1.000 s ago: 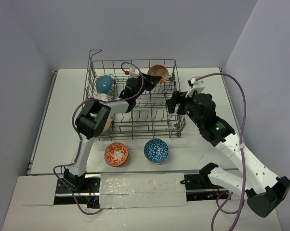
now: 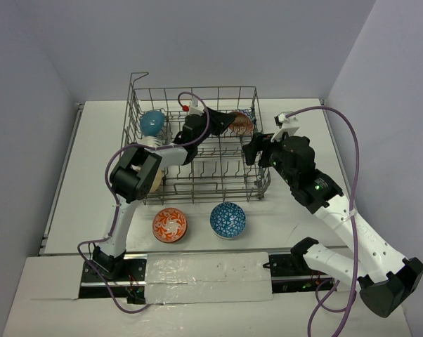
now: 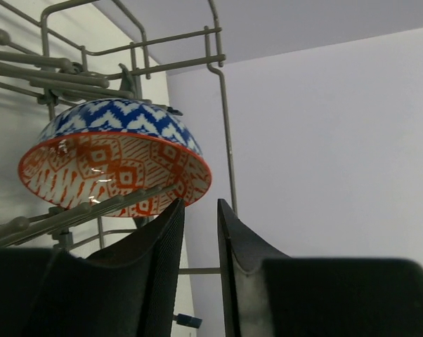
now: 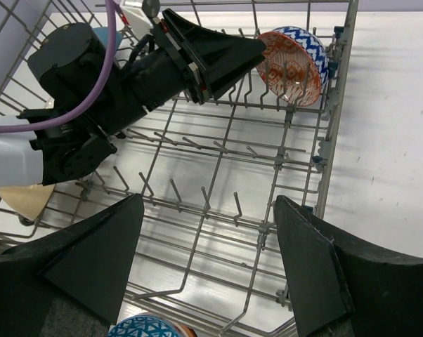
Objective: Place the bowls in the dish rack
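Note:
A bowl, blue-and-white outside and orange inside, sits on edge among the rack's tines at the back right. My left gripper (image 2: 227, 121) is beside it, fingers part open with nothing visible between them. My right gripper stands open at the rack's right side, over its front. A teal bowl (image 2: 152, 123) is at the rack's back left; a cream bowl (image 4: 22, 200) is partly hidden at the left. An orange patterned bowl (image 2: 169, 225) and a blue patterned bowl (image 2: 228, 220) lie in front of the rack.
The wire rack (image 2: 218, 199) has bare tines in its middle and front right. The white table (image 2: 92, 210) is clear left and right of the rack. Grey walls surround the table at back and sides.
The back-right bowl has shifted right and tipped from showing its orange inside upward to standing on edge beside my left gripper. The arms look nearly still.

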